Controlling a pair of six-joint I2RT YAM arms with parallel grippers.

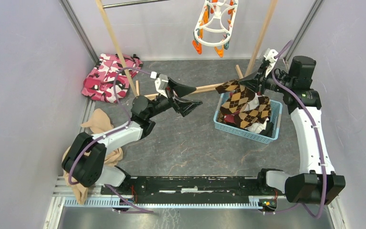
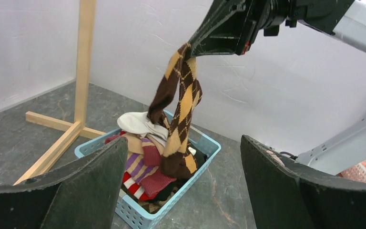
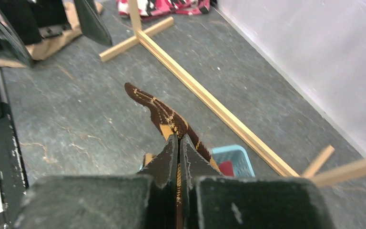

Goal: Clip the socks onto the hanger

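A brown and tan argyle sock point(image 2: 186, 102) hangs from my right gripper, which is shut on its upper part above the basket. In the right wrist view the sock point(image 3: 169, 117) sticks out past the shut fingertips. My left gripper point(image 1: 193, 100) stands open in mid-air left of the basket, nothing between its fingers. The white hanger point(image 1: 214, 24) with orange and teal clips hangs at the top of the top view. Whether the sock's lower end still touches the pile, I cannot tell.
The blue basket point(image 1: 245, 136) holds several other socks, striped, white and dark. Wooden stand bars point(image 1: 205, 88) cross the floor behind it. A pink patterned cloth point(image 1: 106, 78) and a tan cloth point(image 1: 99, 121) lie at the left. Mid-floor is clear.
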